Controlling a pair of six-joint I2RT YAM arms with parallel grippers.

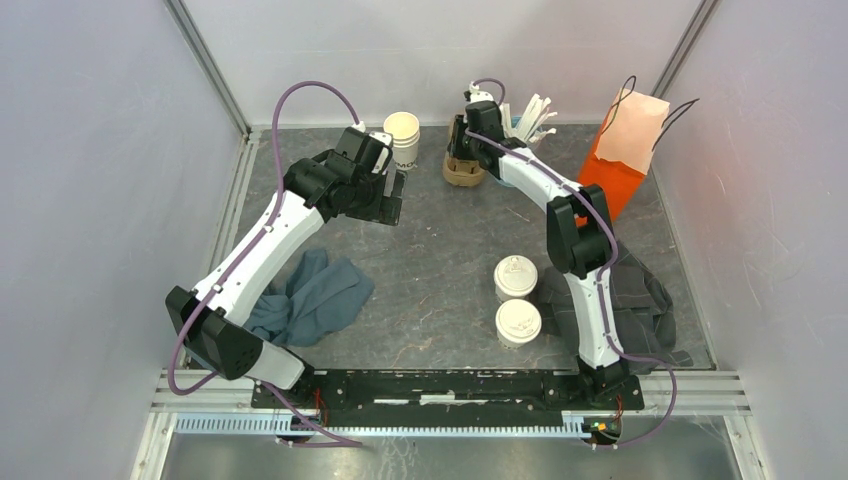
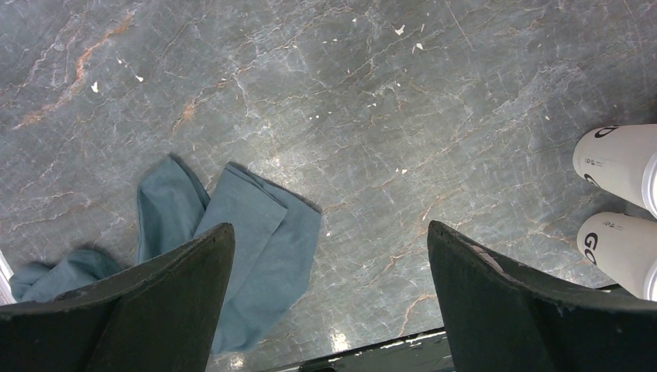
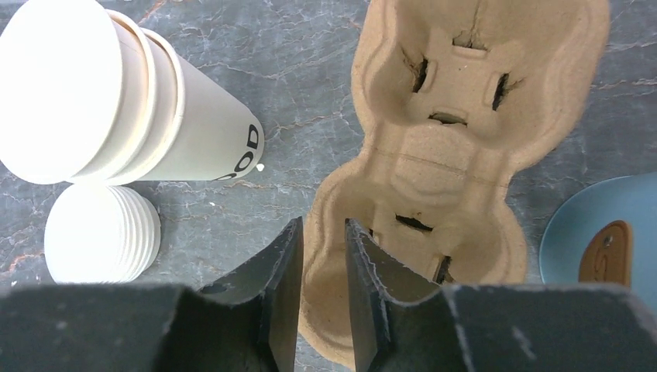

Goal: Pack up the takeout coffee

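The brown molded cup carrier (image 3: 434, 159) lies at the back of the table, a double-cup tray with slots in its hollows. Over its near-left edge, my right gripper stands partly open, its fingertips apart with the carrier's rim visible in the gap. Whether they touch it I cannot tell. From above, that arm covers most of the carrier (image 1: 464, 174). My left gripper is open and empty above bare table. Two white lidded coffee cups (image 1: 515, 276) stand at the front right. An orange paper bag (image 1: 615, 165) with black handles stands at the back right.
Stacked white cups (image 3: 197, 128) and a stack of lids (image 3: 101, 232) sit left of the carrier. On its right is a blue container (image 3: 569, 221); white sticks (image 1: 535, 118) show there from above. Cloths (image 1: 320, 295) lie at both sides. The table's middle is clear.
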